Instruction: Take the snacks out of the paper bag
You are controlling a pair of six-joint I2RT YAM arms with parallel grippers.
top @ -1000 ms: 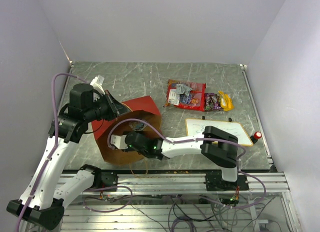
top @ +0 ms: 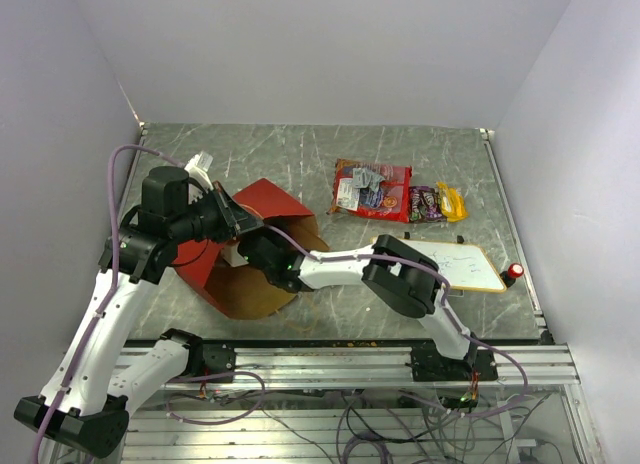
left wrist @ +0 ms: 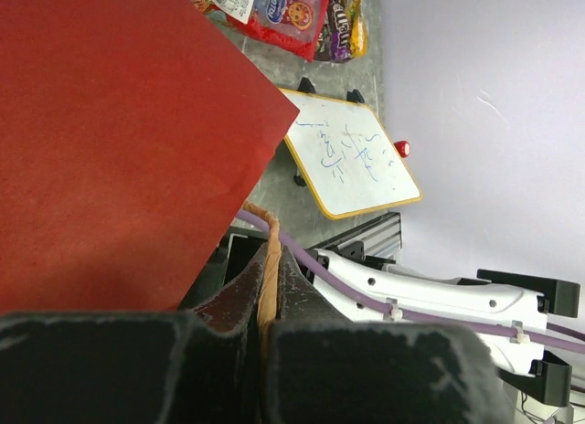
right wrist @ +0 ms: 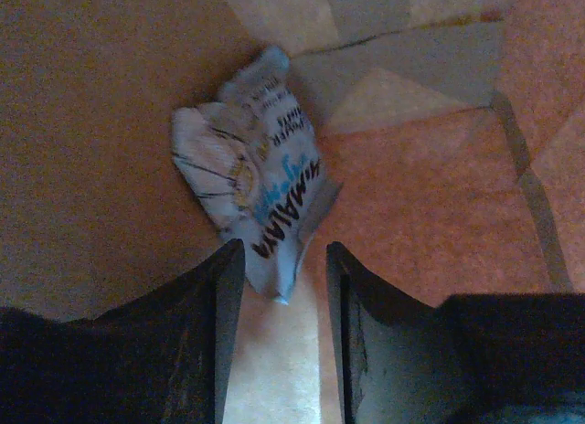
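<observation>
The red paper bag lies on its side at left of the table, open toward the front. My left gripper is above it, shut on the bag's twisted brown handle. My right gripper is inside the bag, partly hidden from above, its fingers apart with nothing between them. Just beyond them, in the right wrist view, a pale snack packet marked Himalaya lies against the brown inner wall.
A large red snack bag, a purple packet and a yellow one lie at back right. A whiteboard and a red-capped object sit at right.
My right arm has moved upward in the top view, deeper into the bag, and the bag's right side has shifted slightly. The left arm has barely moved.
</observation>
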